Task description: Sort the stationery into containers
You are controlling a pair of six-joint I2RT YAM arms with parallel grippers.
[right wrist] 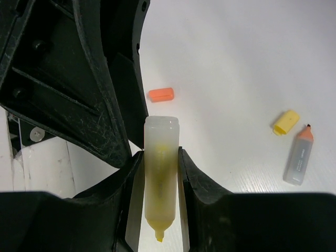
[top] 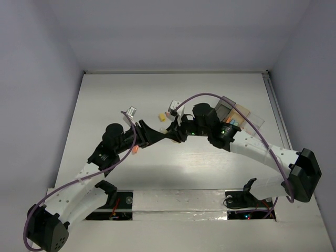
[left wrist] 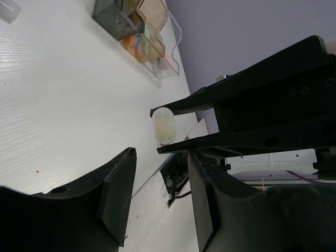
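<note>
My right gripper (top: 173,131) is shut on a translucent yellow highlighter (right wrist: 161,173), held upright in the right wrist view; its end (left wrist: 164,126) shows in the left wrist view. My left gripper faces it closely, open, with nothing between its fingertips. On the table lie an orange cap (right wrist: 161,94), a yellow cap (right wrist: 286,122) and a grey marker with an orange tip (right wrist: 298,156). The divided containers (left wrist: 142,44) stand at the right of the table, partly hidden by my right arm in the top view.
A small translucent piece (left wrist: 7,8) lies near the corner of the left wrist view. The near middle of the table (top: 173,168) is clear. Walls border the table at the back and sides.
</note>
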